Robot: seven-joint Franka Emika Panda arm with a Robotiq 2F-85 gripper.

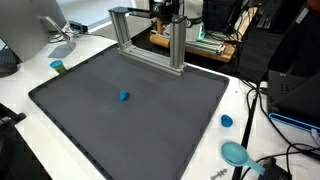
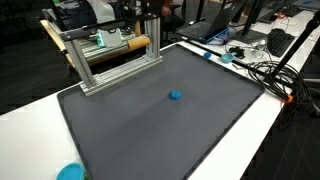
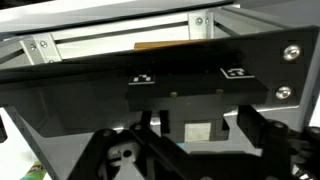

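A small blue object (image 1: 124,96) lies alone on the dark mat, and the same blue object (image 2: 175,95) shows in exterior view 2. At the mat's far edge stands a silver-framed rack (image 2: 118,74) with a dark upper part. My gripper is open, its dark fingers spread apart at the bottom of the wrist view. Before it, close to the camera, runs a black bar (image 3: 70,90) with a projecting black block (image 3: 196,94). Nothing shows held between the fingers; whether they touch the block, I cannot tell.
A teal cup-like thing (image 1: 240,157) and another blue object (image 1: 226,121) sit on the white table beside the mat. A cup (image 1: 58,66) stands off the mat's other side. Black cables (image 2: 275,75) run near the table edge. Most of the mat (image 2: 150,135) is clear.
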